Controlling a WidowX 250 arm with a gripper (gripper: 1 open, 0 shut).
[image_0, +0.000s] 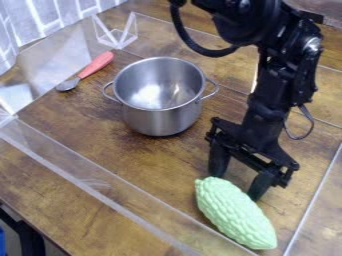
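Observation:
A pale green bumpy vegetable, like a bitter melon (235, 212), lies diagonally on the wooden table at the bottom right. My black gripper (245, 175) is low over the table just above the vegetable's upper end, its fingers apart, with nothing visible held between them. A steel two-handled pot (160, 106) stands left of the gripper, upright and empty.
A spoon with a red handle (95, 64) lies behind the pot at left. Clear plastic walls border the work area on the left, front and right. Bare wood (100, 170) is free at the front left.

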